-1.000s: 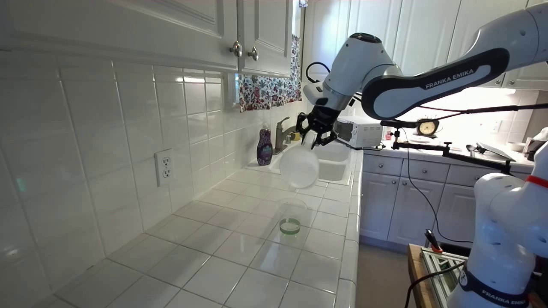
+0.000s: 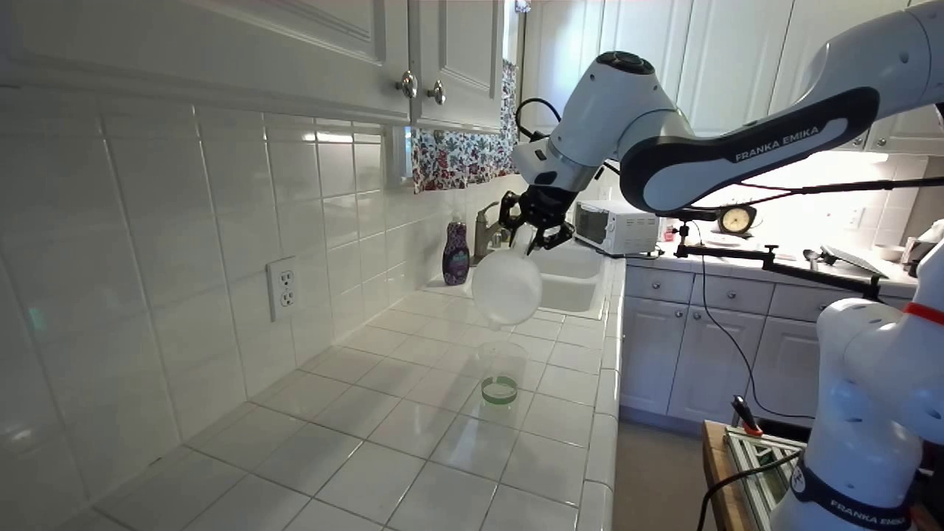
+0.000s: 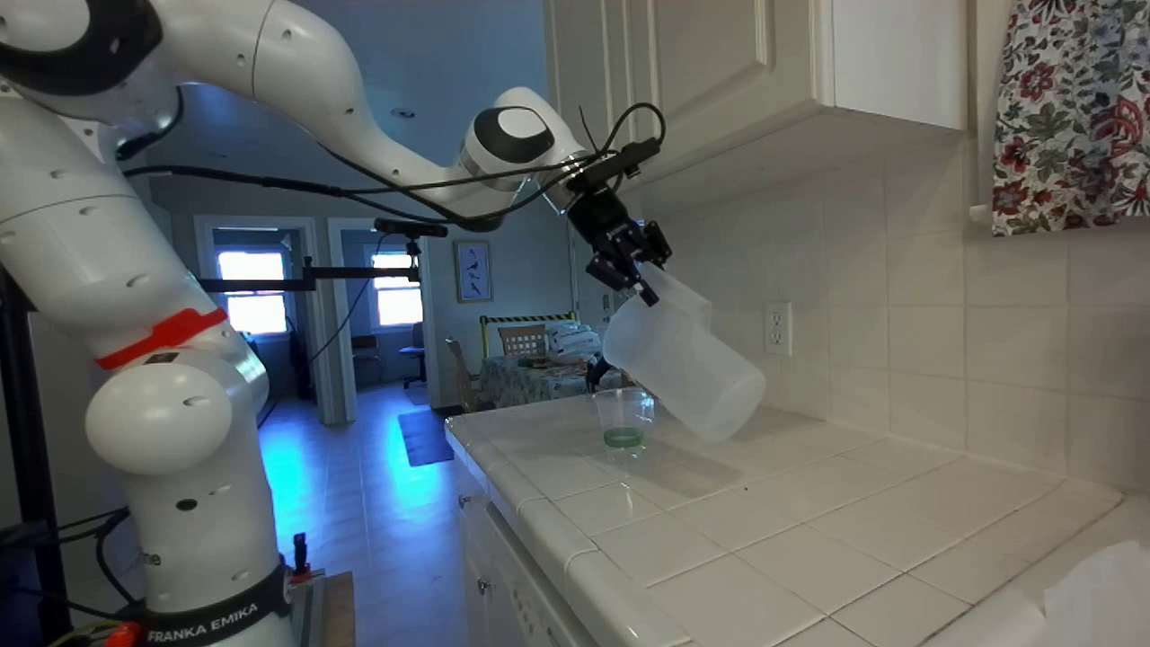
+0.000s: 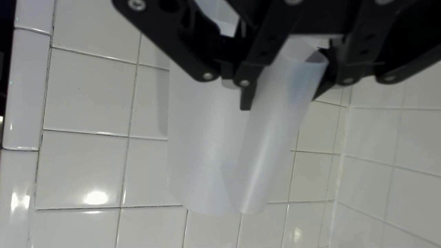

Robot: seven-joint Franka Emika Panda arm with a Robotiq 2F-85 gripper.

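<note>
A translucent white pitcher (image 3: 690, 361) hangs tilted above the counter, its long body slanting in exterior view 2. My gripper (image 2: 535, 234) is shut on its handle (image 4: 285, 82), and in the wrist view the black fingers lie on both sides of that handle. A round end of the pitcher (image 2: 507, 287) faces exterior view 1. Below it, a clear cup (image 3: 623, 415) with a green band near its base stands upright on the tiles. The pitcher is apart from the cup in exterior view 1; whether it holds anything cannot be made out.
White tiled counter (image 2: 398, 460) is bare in front of the cup. Tiled wall with an outlet (image 2: 283, 288) runs along one side, under cabinets. A purple bottle (image 2: 456, 255) stands beside the sink (image 2: 566, 292). The counter's open edge (image 3: 561, 545) is near the cup.
In exterior view 1 the gripper and pitcher have shifted slightly left, toward the tiled wall, the gripper also a little higher. The cup has stayed in place.
</note>
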